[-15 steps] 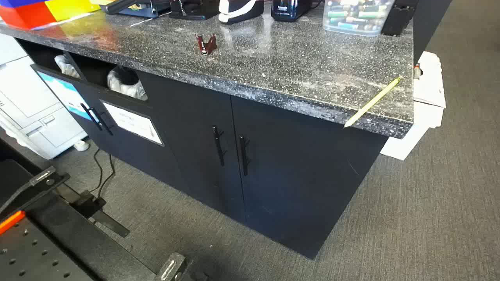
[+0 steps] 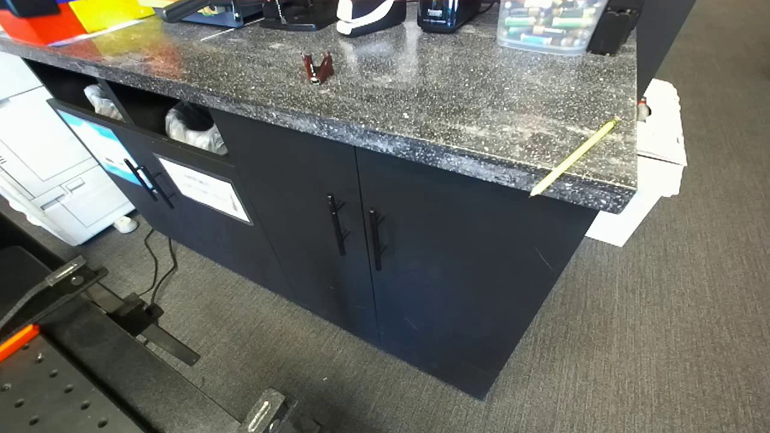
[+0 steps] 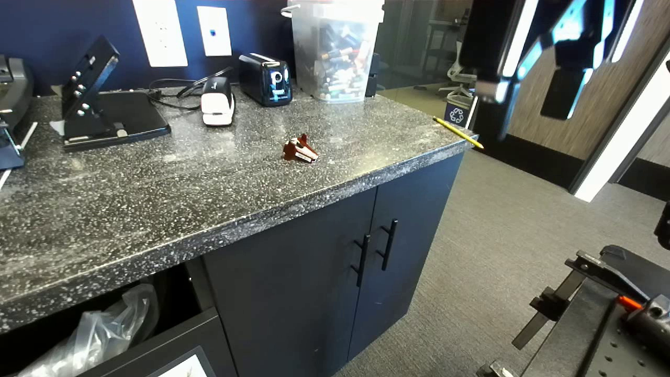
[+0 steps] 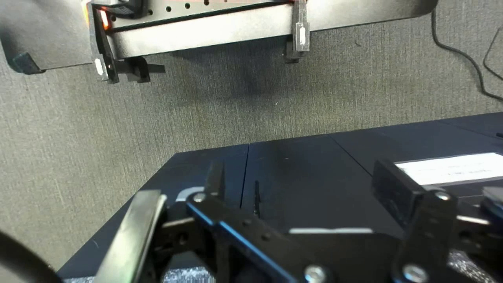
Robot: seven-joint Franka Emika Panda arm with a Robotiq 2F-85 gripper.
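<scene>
A yellow pencil (image 2: 575,158) lies at the right corner of the speckled counter (image 2: 433,94), one end sticking out past the front edge; exterior view 2 also shows this pencil (image 3: 458,132). Farther left on the counter sits a dark red staple remover (image 3: 300,150), clear of the edge. My gripper is open in the wrist view, its fingers wide apart with nothing held between them. Dark and blurred, the gripper (image 3: 532,113) hangs at the upper right of exterior view 2, close to that camera. Exterior view 1 shows only a bit of it, at the top left corner.
A clear bin of batteries (image 3: 336,53), an electric sharpener (image 3: 265,79), a white-and-black stapler (image 3: 218,101) and a black hole punch (image 3: 110,116) line the counter's back. Cabinet doors (image 2: 462,252) drop below its front edge. The counter's middle is mostly bare.
</scene>
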